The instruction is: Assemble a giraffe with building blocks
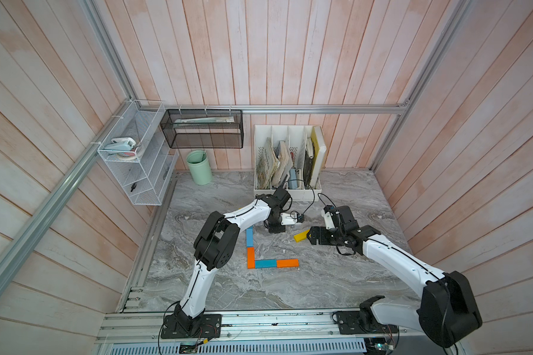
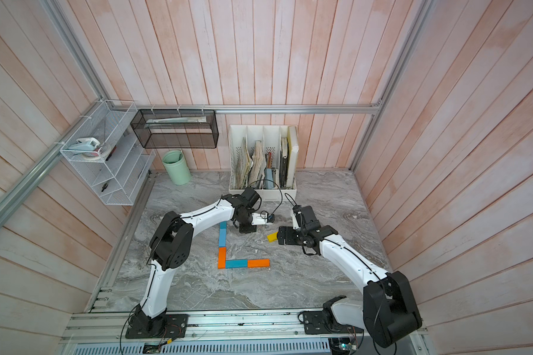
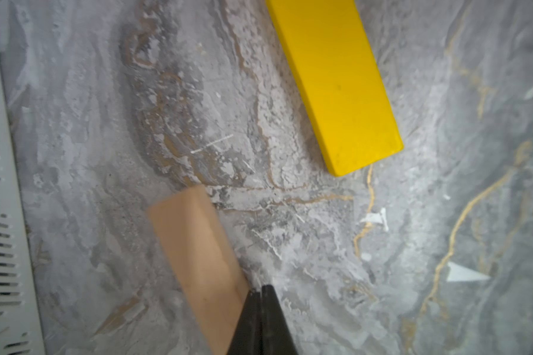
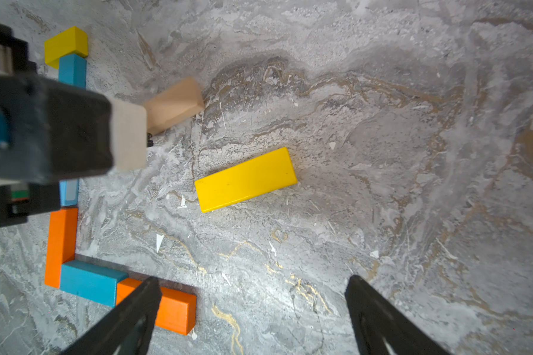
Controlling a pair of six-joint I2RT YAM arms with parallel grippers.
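Note:
An L of orange and blue blocks (image 1: 266,263) lies flat on the table, with a small yellow block (image 4: 65,44) at its far end. A natural wood block (image 3: 198,248) lies beneath my left gripper, whose dark tips appear close together in the left wrist view; whether they hold it is unclear. A loose yellow block (image 4: 245,179) lies to the right, between the two grippers. My right gripper hangs above it, open and empty, its fingers wide apart.
A white file organizer (image 1: 287,192) stands at the back, a green cup (image 1: 199,171) left of it. Wire shelves hang at the left. The table (image 1: 361,278) has free room at front and right.

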